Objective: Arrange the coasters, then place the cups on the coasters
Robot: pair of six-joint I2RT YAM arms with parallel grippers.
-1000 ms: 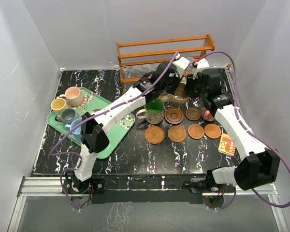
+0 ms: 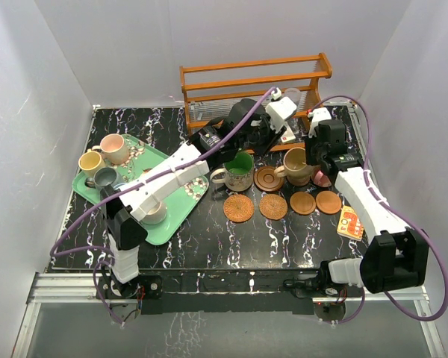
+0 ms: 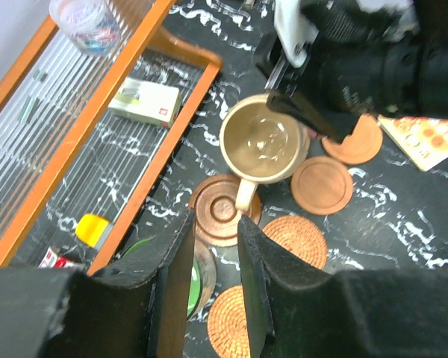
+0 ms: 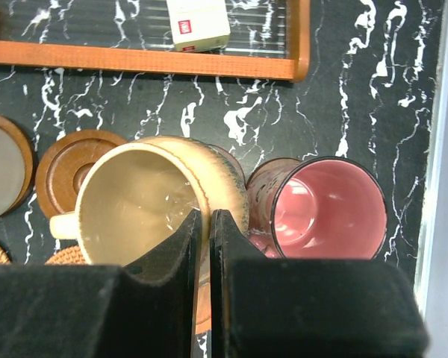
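A tan cup (image 2: 295, 159) is over the dark wooden coaster (image 2: 299, 179) at right centre, its handle pointing left. Its open mouth (image 4: 131, 201) faces up in the right wrist view; whether its base rests on the coaster cannot be told. My right gripper is shut on the cup's near-right rim. To the left, my left gripper hangs with a gap between its fingers and nothing in it; the tan cup (image 3: 261, 142) lies beyond its fingertips. An empty wooden coaster (image 2: 269, 179) sits just left of the cup.
A pink cup (image 4: 325, 209) stands close to the right of the tan one. At the left is a green-lined cup (image 2: 238, 173). Behind runs a wooden rack (image 2: 254, 97); several coasters lie in front. Several cups stand on a green tray (image 2: 181, 216).
The tan cup has moved right and toward the front, onto the coaster's place, with the right gripper. My left gripper has come away from it, up and toward the front.
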